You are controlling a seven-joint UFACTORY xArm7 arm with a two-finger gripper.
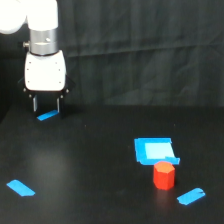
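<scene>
My gripper points down at the far left of the dark table, its two fingers spread apart. A small flat blue piece lies just below the fingertips, slightly slanted; whether they touch it cannot be told. Another blue piece rests at the front left. The third blue piece lies at the front right. Near it stands a red block with a hexagonal outline. Just behind the red block is a blue shape with a white middle, perhaps a shallow tray.
The dark table is bare across its middle. A black curtain hangs behind it. The white arm body comes down from the upper left.
</scene>
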